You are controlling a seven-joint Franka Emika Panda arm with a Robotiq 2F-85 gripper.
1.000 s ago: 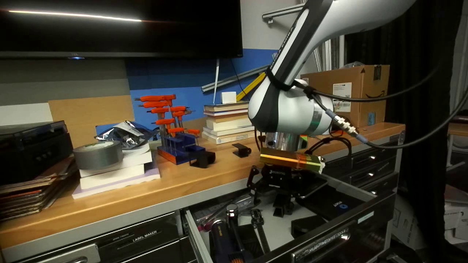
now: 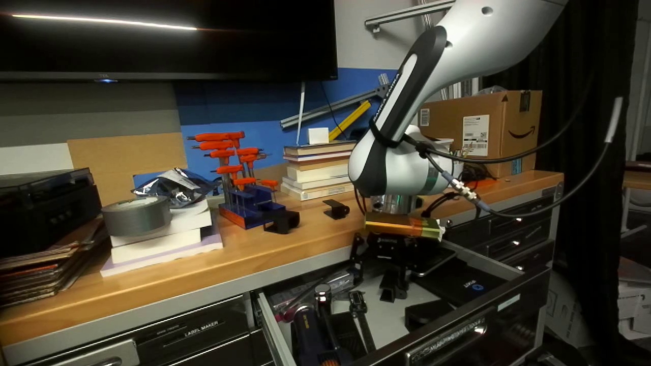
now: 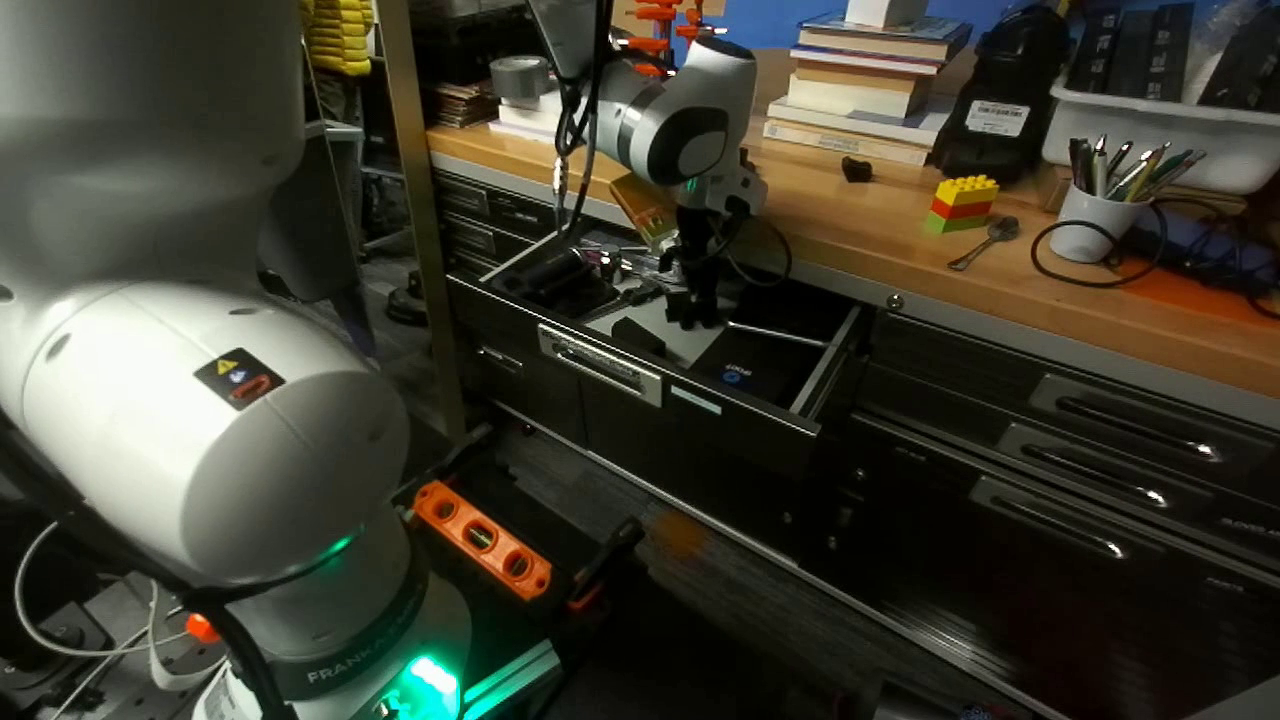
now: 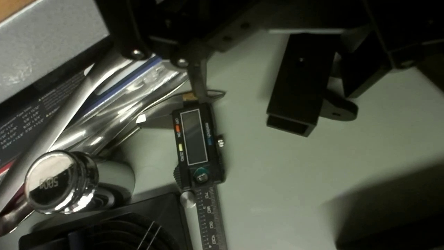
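My gripper (image 2: 385,267) hangs low over an open drawer (image 2: 387,329), its fingers apart. In the wrist view, its dark fingers (image 4: 133,39) show along the top edge. A black hollow bracket (image 4: 293,89) appears between and below them, close to the right finger; whether they touch I cannot tell. A digital caliper (image 4: 195,141) lies on the drawer's pale floor, left of the bracket, its upper fingers near the left finger. In exterior view 2, the gripper (image 3: 693,300) reaches down into the drawer, with the fingertips hard to make out.
A shiny 500 g weight (image 4: 58,181), plastic-bagged tools and a black case (image 4: 112,225) crowd the drawer's left. A flat black box (image 2: 467,283) occupies its right. The desk carries books (image 2: 320,171), orange-handled hex keys (image 2: 229,158) and small black brackets (image 2: 335,209).
The upper arm and elbow cable have shifted and the wrist has tilted slightly. My gripper stays over nearly the same part of the drawer. The drawer's contents look unmoved.
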